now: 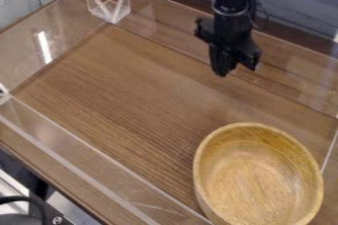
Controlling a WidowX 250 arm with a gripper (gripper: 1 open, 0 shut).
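The black robot arm hangs at the top right of the camera view, with its gripper low over the wooden table. The gripper is somewhat blurred; it looks shut, and nothing shows held between its fingers.
A large empty tan round bowl fills the lower right. A small clear plastic corner piece stands at the back left. Cables lie at the lower left corner. The middle and left of the table are clear.
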